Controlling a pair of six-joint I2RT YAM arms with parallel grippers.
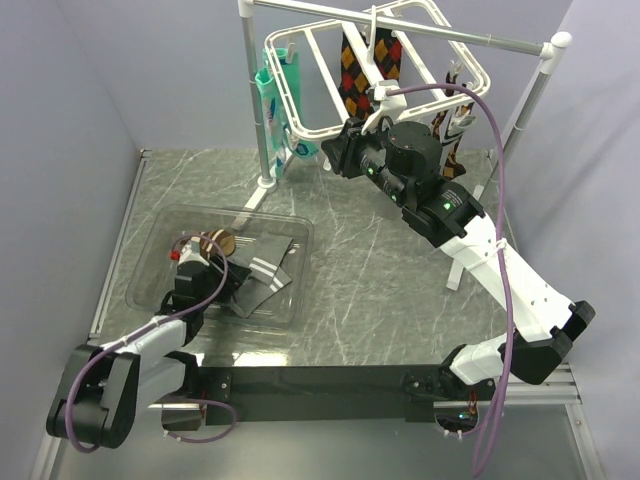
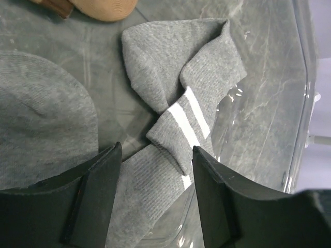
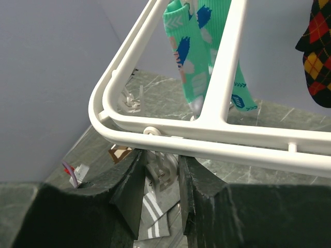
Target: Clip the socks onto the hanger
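Note:
Grey socks with white stripes [image 2: 183,121] lie loosely in the clear bin [image 1: 307,255]. Just above them my left gripper is open, with a striped cuff in view beyond the gap. My right gripper is up at the hanger's [image 1: 322,133] near left corner, shut on a white clip [image 3: 163,168] that hangs from the frame. Teal socks [image 3: 192,51] hang on the left side of the hanger, argyle socks [image 1: 357,80] at the middle and dark patterned socks [image 1: 452,150] on the right.
A brown sock [image 1: 219,241] lies at the back of the bin, partly behind the left gripper. The hanger is suspended from a metal rack [image 1: 400,27]. Bare marble-look floor [image 1: 370,250] lies right of the bin.

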